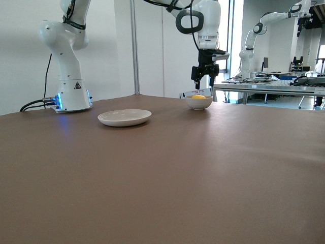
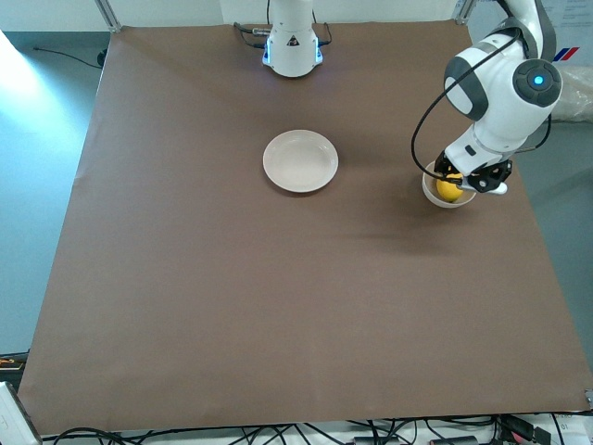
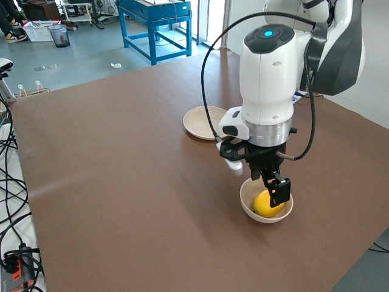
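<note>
A yellow fruit [image 3: 267, 204] lies in a small white bowl [image 1: 198, 103] on the right of the brown table; in the left view it shows partly under the arm. My black gripper [image 1: 205, 77] hangs just above the bowl and fruit, in the right view [image 3: 272, 193] over the fruit's upper side. Whether its fingers are open or shut is unclear. An empty white plate [image 2: 300, 160] lies nearer the middle of the table, left of the bowl in the left view.
The brown table [image 2: 278, 287] is largely clear. My white arm's base [image 2: 292, 51] stands at the back in the left view. Cables and equipment [image 3: 18, 267] run along one edge.
</note>
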